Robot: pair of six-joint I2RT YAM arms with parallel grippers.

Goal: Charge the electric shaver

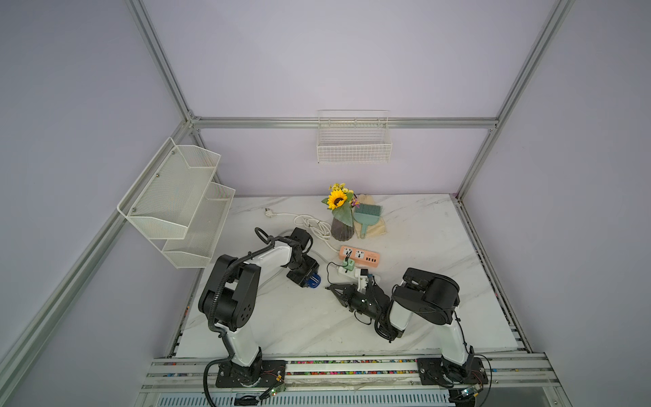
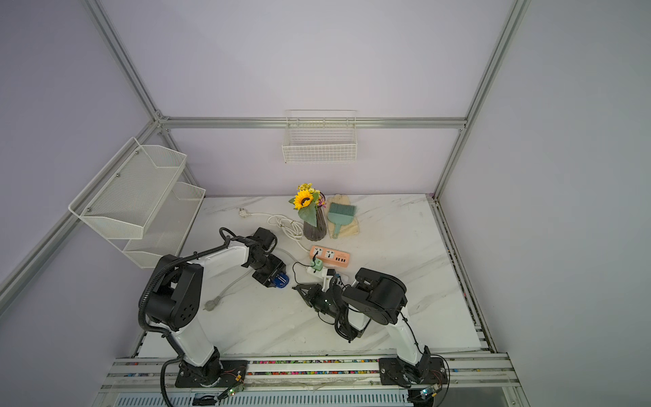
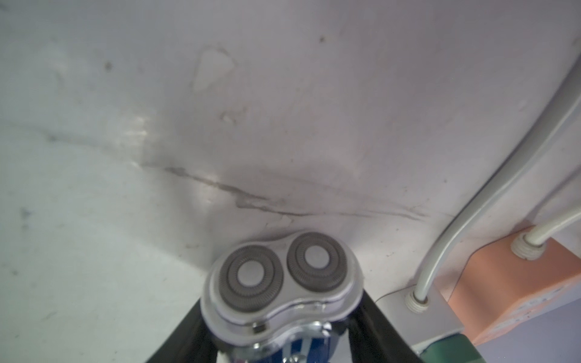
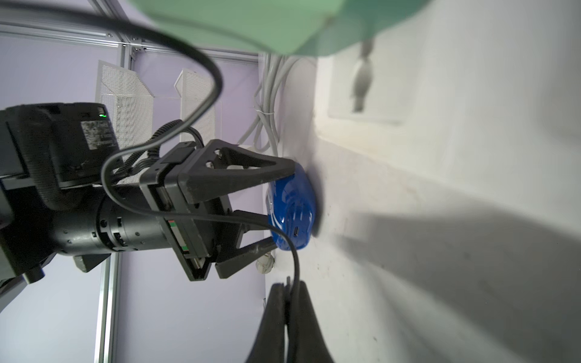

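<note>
The blue shaver rests at the table surface, its two-disc silver head facing the left wrist camera and its charging port toward the right gripper. My left gripper has a finger on either side of the shaver; whether they press on it cannot be told. My right gripper is shut with the thin dark charging cable between its fingertips, a short way right of the shaver. From there the cable loops up to a green adapter on the white power strip; the right arm hides part of that strip.
An orange power strip lies behind the white one. A coiled white cord, a flower vase and a teal dustpan occupy the back. The table's right side is free, but a small grey object lies at the front left.
</note>
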